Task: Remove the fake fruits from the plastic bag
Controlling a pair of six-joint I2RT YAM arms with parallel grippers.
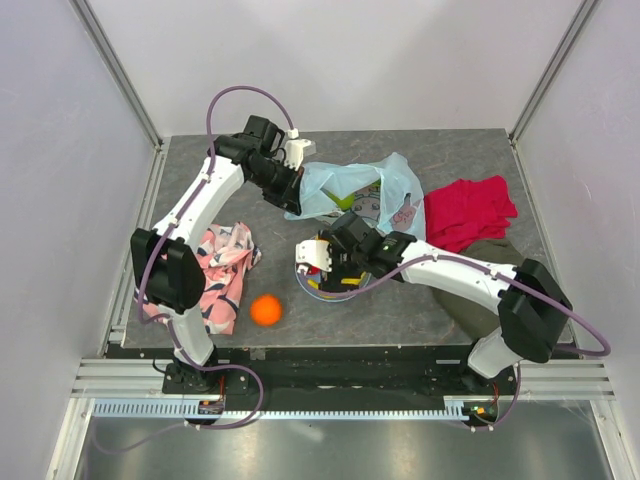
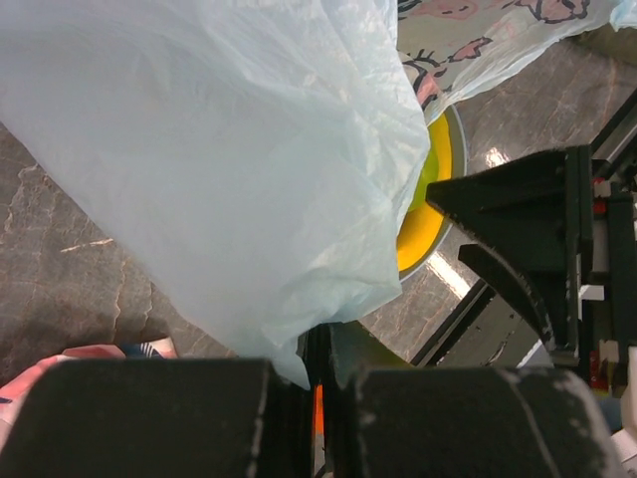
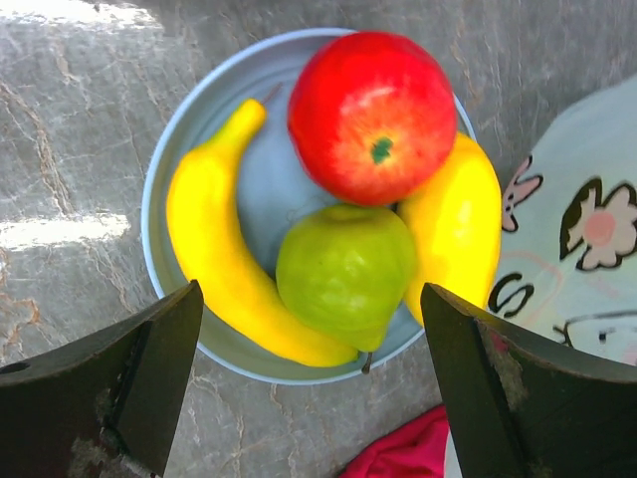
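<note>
The light blue plastic bag (image 1: 390, 190) lies open at the back with green fruit inside. My left gripper (image 1: 290, 206) is shut at its left end, the bag's thin edge at the fingertips. My right gripper is open above a blue bowl (image 3: 169, 144) holding a red apple (image 3: 368, 110), green fruit (image 3: 343, 269), banana (image 3: 224, 259) and yellow fruit (image 3: 458, 219).
An orange (image 1: 266, 310) sits at the front left beside a pink patterned cloth (image 1: 220, 270). A red cloth (image 1: 470, 210) and olive cloth (image 1: 460, 315) lie on the right.
</note>
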